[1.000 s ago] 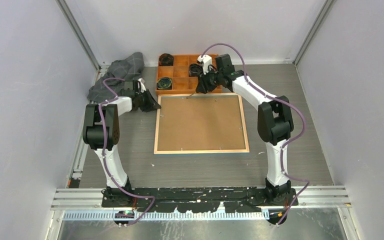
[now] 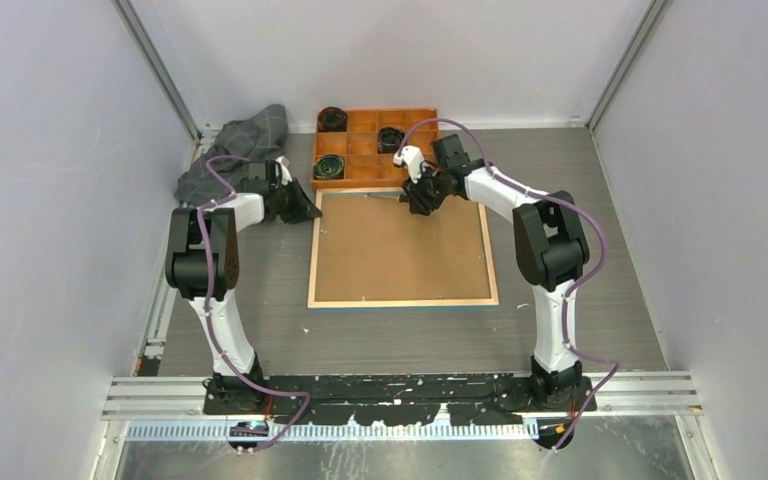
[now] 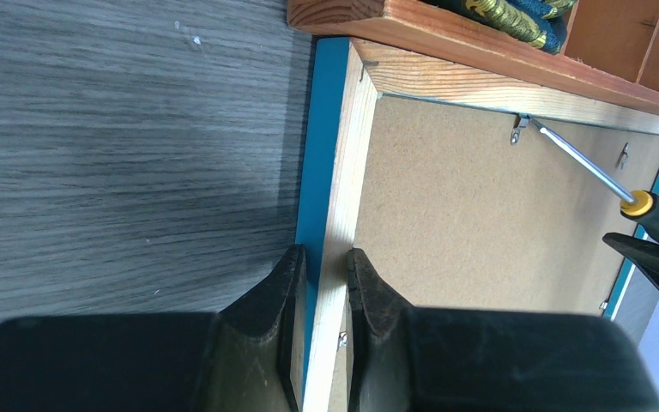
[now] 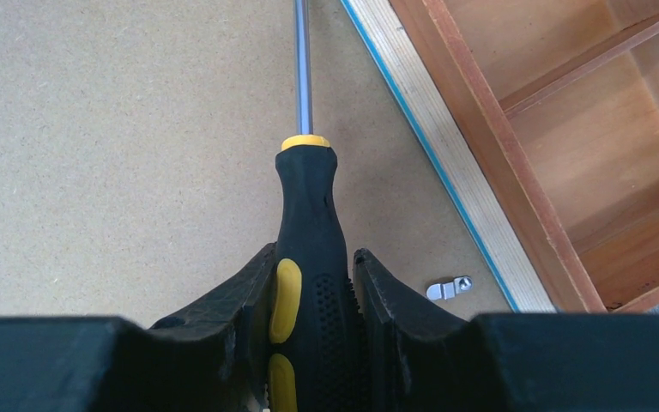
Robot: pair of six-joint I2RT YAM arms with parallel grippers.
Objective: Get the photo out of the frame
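Note:
The picture frame (image 2: pixel 490 250) lies back side up, its brown backing board (image 2: pixel 400 255) held by small metal tabs along the edges. My left gripper is shut on the frame's left rail, near the far corner. My right gripper is shut on the black and yellow handle of a screwdriver (image 4: pixel 307 206). In the left wrist view the screwdriver's shaft (image 3: pixel 579 159) slants down to a metal tab (image 3: pixel 519 129) by the far rail, its tip at or touching the tab. Another tab (image 4: pixel 449 287) shows in the right wrist view. The photo is hidden.
A wooden compartment box (image 2: pixel 362 140) with dark coiled items stands against the frame's far side. Grey cloth (image 2: pixel 235 155) lies at the back left. The table is clear in front and to the right.
My right gripper has moved toward the front and slightly right with the screwdriver, swinging its shaft nearly parallel to the far rail. The left arm and the frame have stayed still.

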